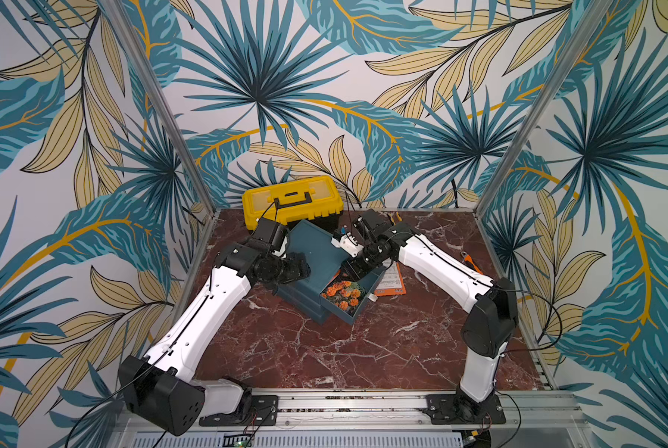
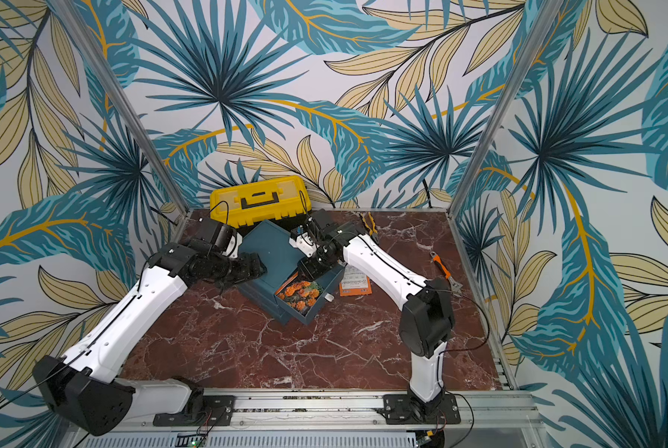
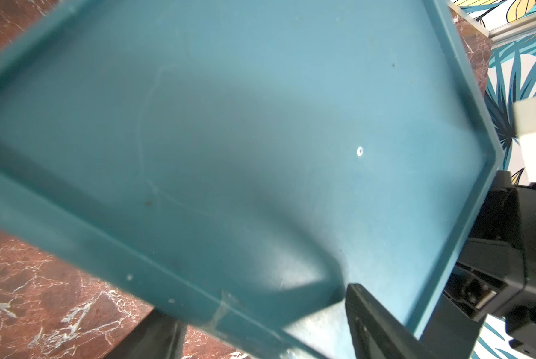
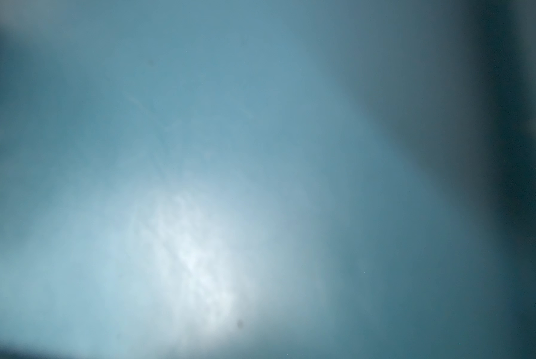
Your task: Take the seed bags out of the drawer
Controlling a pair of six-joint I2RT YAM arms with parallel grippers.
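Observation:
A seed bag printed with orange flowers (image 1: 343, 295) lies in the pulled-out drawer (image 1: 351, 319) of the blue-grey drawer box (image 1: 315, 252). The tips of my right gripper (image 1: 347, 271) reach down at the bag's back edge. Its fingers are too dark and small there to show their gap, and the right wrist view holds only blurred blue plastic. My left gripper is at the box's left edge, fingers (image 3: 369, 317) wide apart with the box rim between them; whether they touch it is unclear. The drawer's back part is hidden under the right arm.
An orange-and-white packet (image 2: 355, 280) lies on the table right of the drawer. Behind the box stands a yellow toolbox (image 1: 293, 200). An orange-handled adjustable wrench lies far right. The front of the marble table (image 1: 334, 358) is clear.

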